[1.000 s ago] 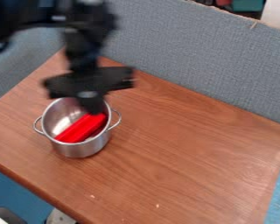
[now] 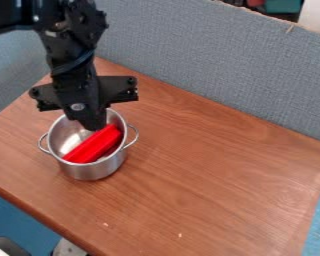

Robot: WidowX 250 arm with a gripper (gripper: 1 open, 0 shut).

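Note:
A steel pot (image 2: 89, 170) with two side handles stands on the wooden table at the left. A red elongated object (image 2: 93, 145) lies tilted inside it, along with a whitish area that is hard to make out. My black gripper (image 2: 89, 118) hangs over the back of the pot, pointing down; its fingertips are too dark and overlapped to tell whether they are apart.
Bare wooden table (image 2: 223, 180) fills the middle and right. A grey padded wall (image 2: 230, 70) runs along the back. A blue tape strip (image 2: 318, 222) lies at the right edge.
About a second ago my arm was blurred and slightly further right; it has moved a little left and is now sharp. The pot and red object look unchanged.

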